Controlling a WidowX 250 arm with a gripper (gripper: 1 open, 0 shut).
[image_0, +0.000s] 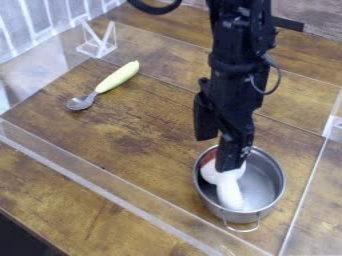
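My gripper (222, 145) is a black two-fingered tool over a steel pot (265, 188) at the lower right, its fingers open and reaching down to the pot's upper left. A white object with a red part (225, 189) lies in the pot, its upper end partly hidden by my gripper. Whether the fingertips touch it I cannot tell.
A metal spoon with a pale yellow handle lies at the upper left of the wooden table (100, 170). Clear panels edge the table at left, front and right. The middle left is bare.
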